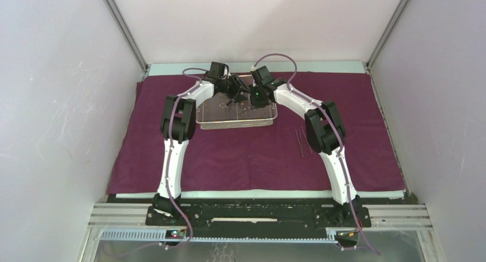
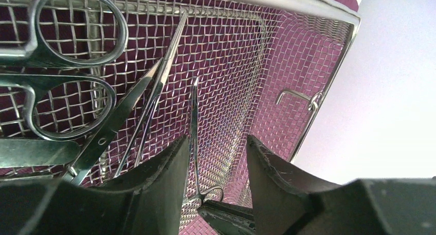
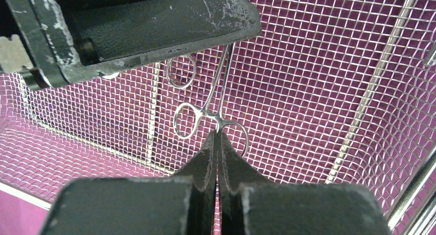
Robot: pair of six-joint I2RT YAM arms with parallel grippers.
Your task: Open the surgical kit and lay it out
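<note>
A slender ringed clamp (image 2: 195,111) extends over the wire mesh basket (image 1: 236,122). Its shaft runs through the gap of my left gripper, which is part open, with the metal close against one finger and clear room only on the other side. In the right wrist view, the clamp's handles (image 3: 204,113) reach toward my right gripper. That gripper is shut, and the inner side of one handle ring runs into its fingertips, so it appears pinched there. A dark left finger (image 3: 216,24) crosses over the clamp's shaft and hides part of it.
Scissors-type handles (image 2: 121,34) and a pair of tweezers (image 2: 167,65) lie beside the clamp in the basket. Several thin instruments (image 1: 301,143) rest on the maroon cloth (image 1: 229,164) to the right. The cloth in front of the basket is bare.
</note>
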